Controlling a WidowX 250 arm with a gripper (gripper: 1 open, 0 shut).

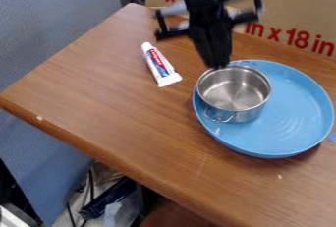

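The dark gripper (213,52) reaches down from the top of the view, blurred, its lower tip just above the back rim of a steel pot (234,95). The pot sits on the left part of a blue plate (293,123). A white toothpaste tube (160,64) lies on the wooden table (92,103) to the left of the gripper. Whether the fingers are open or shut cannot be told.
A cardboard box (296,10) stands behind the table. The table's left edge drops away beside a blue-grey surface (46,34). The table's front left is clear.
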